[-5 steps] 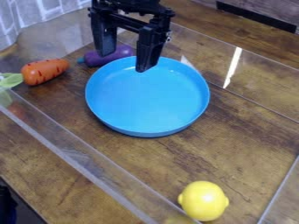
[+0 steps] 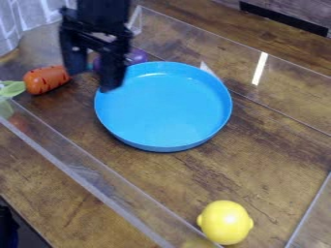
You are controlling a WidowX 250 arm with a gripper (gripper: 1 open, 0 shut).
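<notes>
My black gripper is blurred at the upper left, above the left rim of the blue plate, its two fingers hanging apart with nothing visible between them. An orange carrot lies left of the gripper on the wooden table. A purple object is partly hidden behind the arm. A yellow lemon sits at the bottom right.
A green leafy item is at the left edge, cut off by the frame. Clear plastic edges run along the left and right of the table. The middle right is bare wood.
The gripper has moved left and lower in the view, from over the back of the plate toward the carrot's side. The objects on the table look unmoved.
</notes>
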